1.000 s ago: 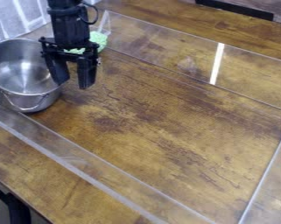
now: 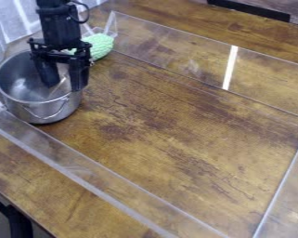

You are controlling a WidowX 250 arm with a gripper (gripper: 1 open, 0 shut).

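A steel pot (image 2: 40, 102) with a wire handle sits at the left, against the clear barrier. My black gripper (image 2: 60, 65) reaches down from above into the pot's top, over its back and right part; whether its fingers hold anything I cannot tell. A pale green textured object (image 2: 97, 45) lies behind the gripper, partly hidden by it.
The wooden table (image 2: 176, 130) is bare across its middle and right. Clear plastic barriers (image 2: 114, 191) run round the work area at the front, back and sides.
My gripper has moved left, from beside the pot to over and into its top. The green object stays at the back.
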